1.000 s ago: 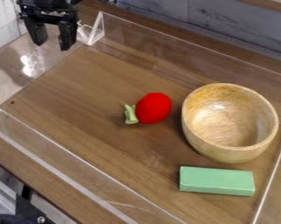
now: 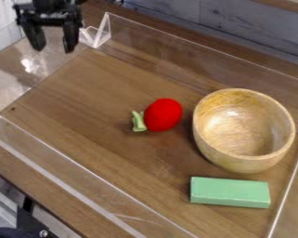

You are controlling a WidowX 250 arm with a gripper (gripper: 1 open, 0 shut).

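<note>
My gripper (image 2: 52, 37) hangs open at the top left, its two dark fingers apart with nothing between them, well away from the objects. A red vegetable with a green top (image 2: 162, 114) lies near the middle of the wooden surface. To its right stands a round light wooden bowl (image 2: 243, 144), empty. A mint green block (image 2: 229, 192) lies below the bowl.
Clear plastic walls (image 2: 67, 182) border the work area. Wooden planks (image 2: 226, 28) run along the back. The left of the wooden surface (image 2: 89, 112) is free.
</note>
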